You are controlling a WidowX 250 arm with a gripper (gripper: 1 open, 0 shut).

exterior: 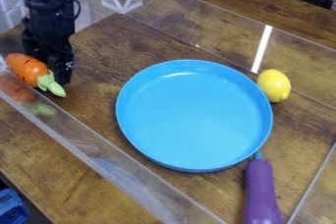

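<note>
My black gripper (50, 51) hangs at the upper left, open, just behind an orange toy carrot (29, 71) with green leaves, which lies against the left clear wall. The fingertips are low and partly hidden by the carrot; I cannot tell whether they touch it.
A large blue plate (194, 110) fills the centre. A yellow lemon (273, 84) lies to its right and a purple eggplant-like toy (258, 194) at the lower right. Clear walls border the wooden surface. Free wood shows behind the plate.
</note>
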